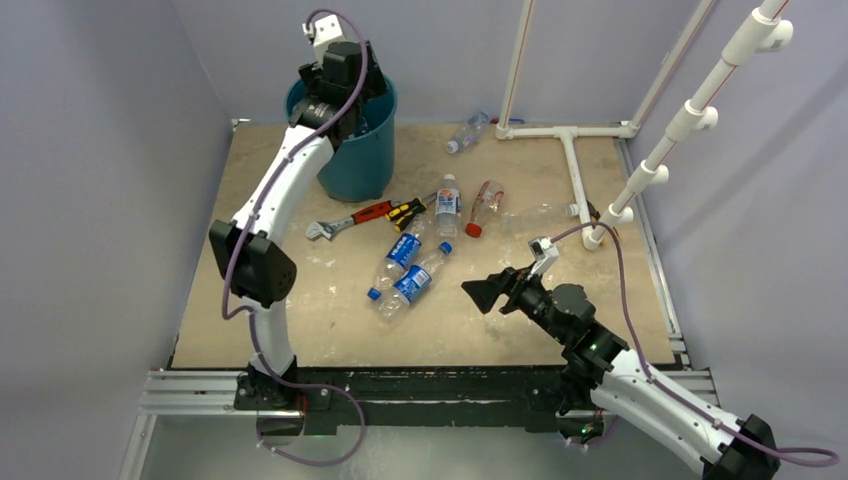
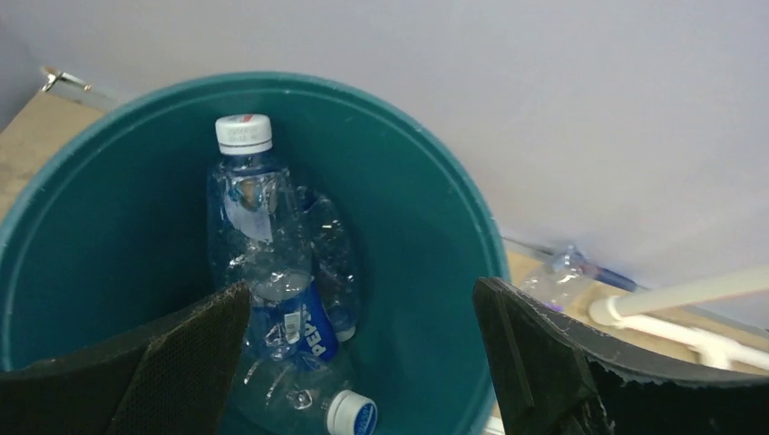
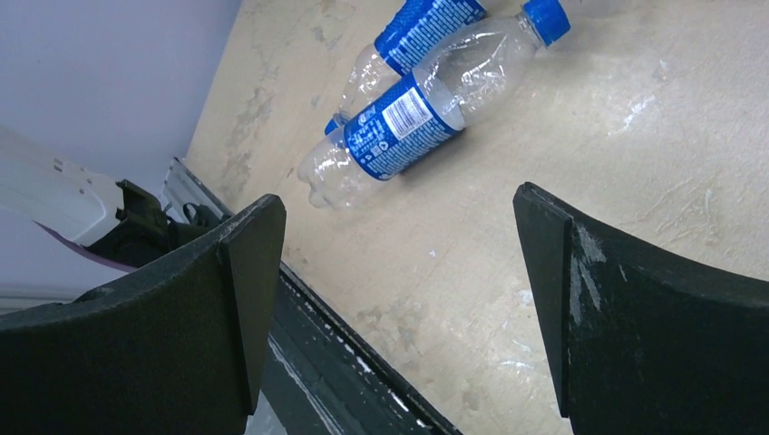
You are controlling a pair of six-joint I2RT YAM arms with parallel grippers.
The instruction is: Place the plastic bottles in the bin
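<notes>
The teal bin [image 1: 355, 160] stands at the back left with my left gripper over its mouth, fingers apart and empty, several bottles [image 2: 258, 227] lying inside. My right gripper hangs open over the front of the table, empty. Beyond it lie two blue-label bottles [image 3: 399, 127]. A white-capped bottle [image 1: 448, 205], a red-capped bottle [image 1: 487, 205], a clear bottle [image 1: 540, 217] and a small bottle [image 1: 466, 135] also lie on the table.
An adjustable wrench [image 1: 340, 222] and yellow-black tools [image 1: 405, 213] lie before the bin. White pipe frames [image 1: 572, 160] stand at the right. The front centre-right of the table [image 1: 480, 335] is bare.
</notes>
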